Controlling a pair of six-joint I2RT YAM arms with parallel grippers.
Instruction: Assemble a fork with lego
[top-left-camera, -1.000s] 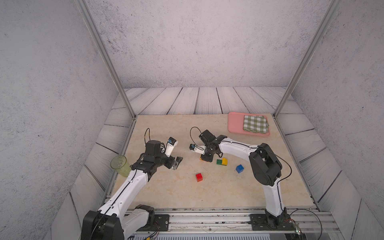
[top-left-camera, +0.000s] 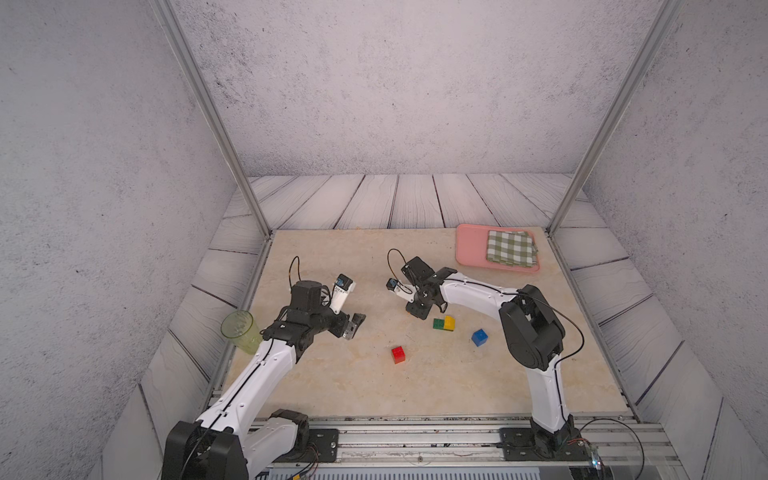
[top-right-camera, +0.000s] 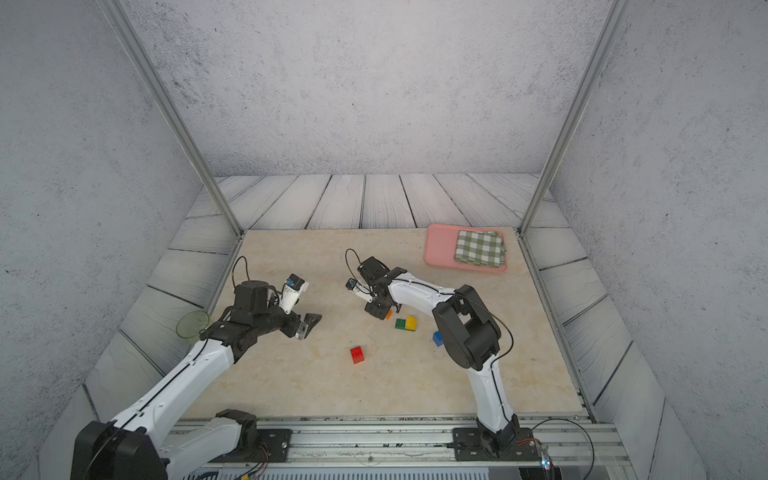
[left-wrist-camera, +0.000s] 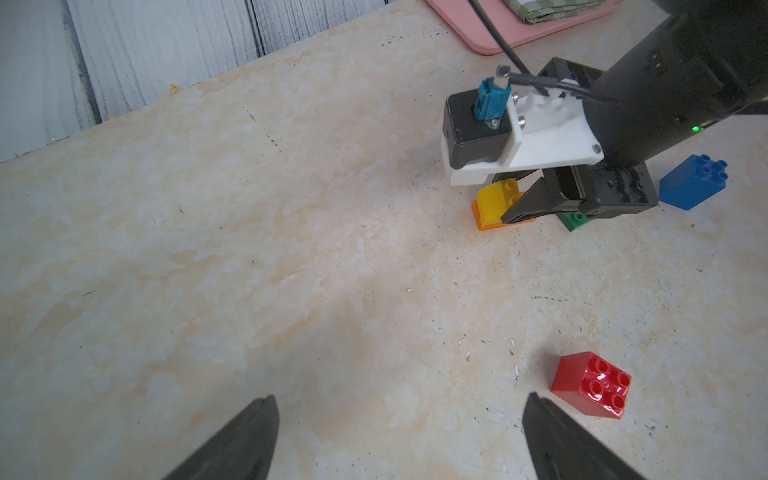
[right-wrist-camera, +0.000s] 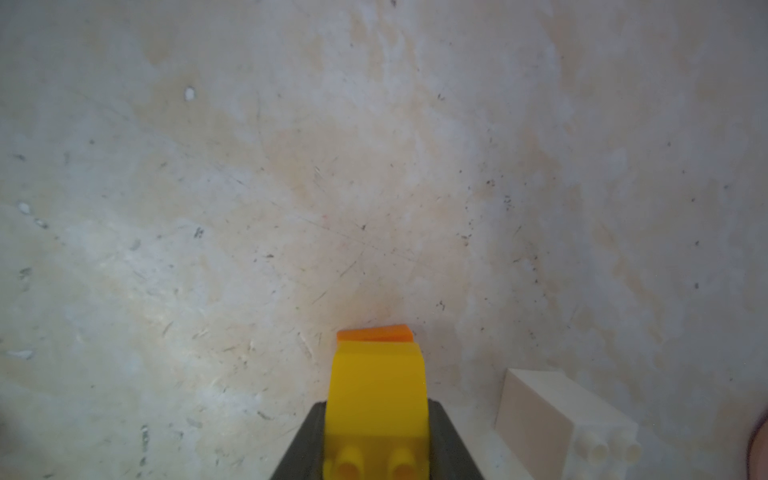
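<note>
In the left wrist view, my right gripper is shut on a yellow brick (left-wrist-camera: 497, 200). Directly beneath that brick is an orange brick (left-wrist-camera: 489, 225) near the tabletop; whether their studs are fully pressed together cannot be told. From the right wrist view, the yellow brick (right-wrist-camera: 377, 392) covers most of the orange one (right-wrist-camera: 374, 333). A joined-looking green (top-left-camera: 438, 324) and yellow piece (top-left-camera: 449, 322) lies just right of this gripper. A red brick (top-left-camera: 398, 354) and a blue brick (top-left-camera: 479, 337) lie apart. My left gripper hangs open and empty.
A white brick (right-wrist-camera: 560, 424) stands near the right gripper. The pink tray (top-left-camera: 470, 245) with a checked cloth (top-left-camera: 512, 249) occupies the back right. A greenish cup (top-left-camera: 240, 329) is by the left edge. Bare table (left-wrist-camera: 264, 264) lies between the arms.
My right gripper has shifted slightly right and back, turning a little. The orange seen beside it earlier is now hidden in the top left view. The left arm stays still.
</note>
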